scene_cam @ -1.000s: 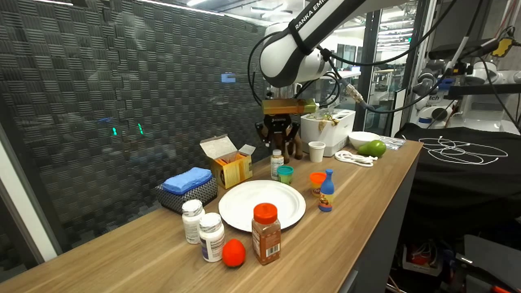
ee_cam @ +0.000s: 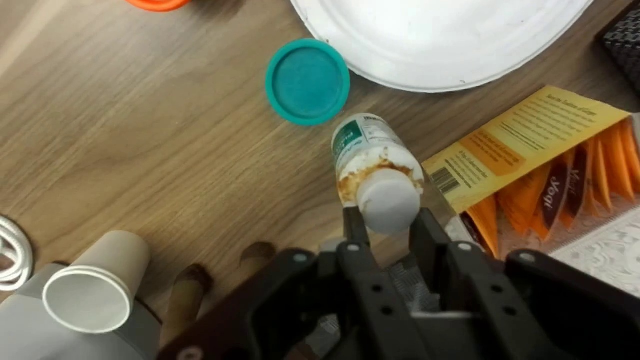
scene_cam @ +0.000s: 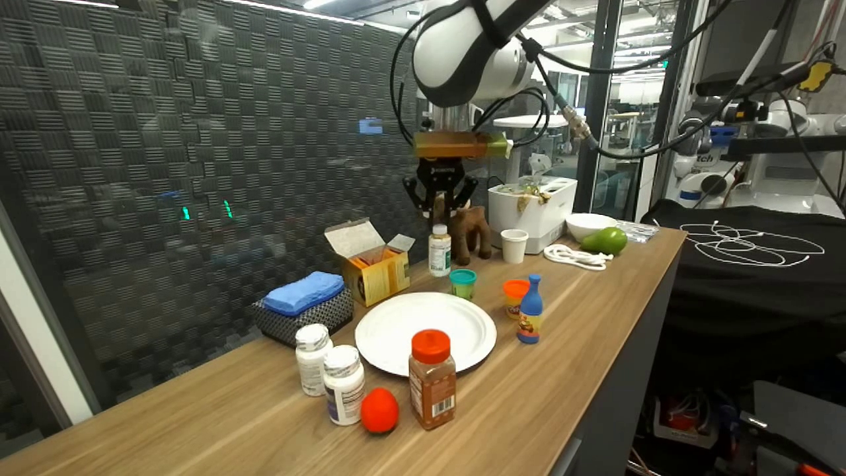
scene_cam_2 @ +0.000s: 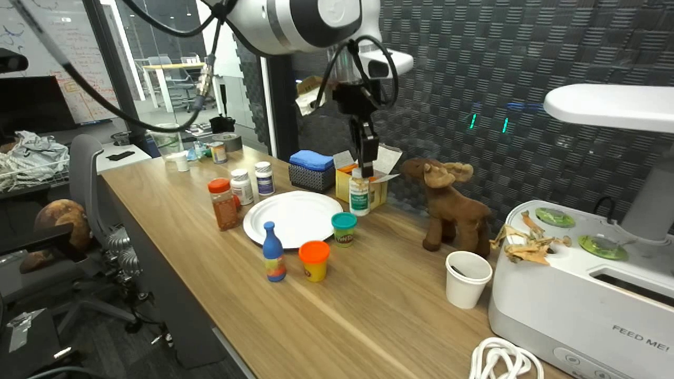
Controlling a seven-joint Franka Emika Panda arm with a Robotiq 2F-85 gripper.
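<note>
A small white bottle (scene_cam: 439,252) with a green-and-white label hangs upright from my gripper (scene_cam: 438,223), which is shut on its top end. In the wrist view the bottle's white cap (ee_cam: 391,203) sits between the two fingertips, with brown stains around the shoulder. Exterior view 2 shows the bottle (scene_cam_2: 359,195) in front of the tea box (scene_cam_2: 378,193), its base seemingly a little above the table. Part of the cap is hidden behind the fingers (scene_cam_2: 367,158) there.
Close by stand a teal-lidded tub (ee_cam: 307,82), a white plate (scene_cam: 425,329), a brown plush moose (scene_cam_2: 456,205) and a paper cup (scene_cam: 513,246). An orange-lidded tub (scene_cam_2: 314,259) and blue bottle (scene_cam_2: 273,252) are farther forward. Bare wood lies along the table's front side.
My gripper has risen and shifted slightly left in exterior view 1. The white bottle has moved up with it, away from the teal-lidded tub.
</note>
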